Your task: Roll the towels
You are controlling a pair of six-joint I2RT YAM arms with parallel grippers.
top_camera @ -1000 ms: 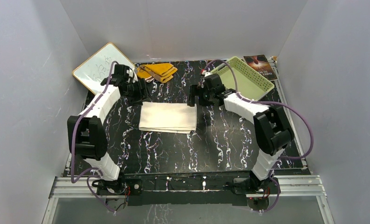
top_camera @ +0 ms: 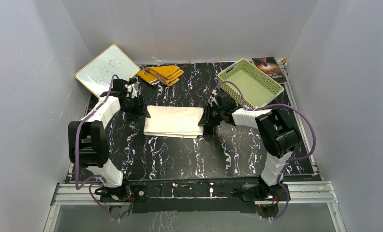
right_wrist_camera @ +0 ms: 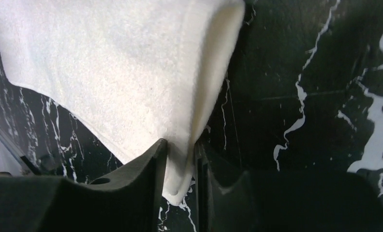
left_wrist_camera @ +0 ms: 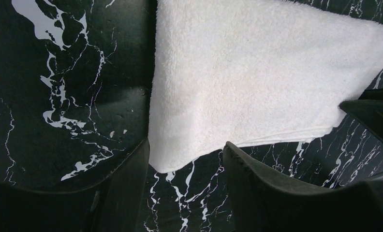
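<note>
A folded white towel (top_camera: 172, 118) lies flat in the middle of the dark marble table (top_camera: 175, 159). My left gripper is open over the towel's left end, with a corner of cloth between and just beyond its fingertips. My right gripper is down at the towel's right end, its fingers part open with the doubled edge of the towel between them; whether they press on it I cannot tell.
Folded yellow towels (top_camera: 164, 72) lie at the back. A whiteboard (top_camera: 105, 67) stands back left, a green basket (top_camera: 250, 84) and a book (top_camera: 269, 67) back right. The front of the table is clear.
Both grippers have moved toward the front, down to the white towel's two ends; the right one now reaches onto the towel's right edge.
</note>
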